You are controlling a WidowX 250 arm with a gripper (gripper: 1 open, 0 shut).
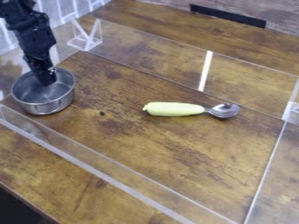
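Observation:
My black gripper (45,72) hangs at the upper left, its fingers reaching down over the rim into a steel bowl (45,100). I cannot tell how far apart the fingers are or whether they touch the bowl. A spoon with a pale yellow-green handle (173,109) and a metal head (225,110) lies on the wooden table (152,166), to the right of the bowl.
Clear low walls run round the work area, along the lower left, the back and the right. A dark slot (228,16) is at the back. The middle of the table is mostly bare.

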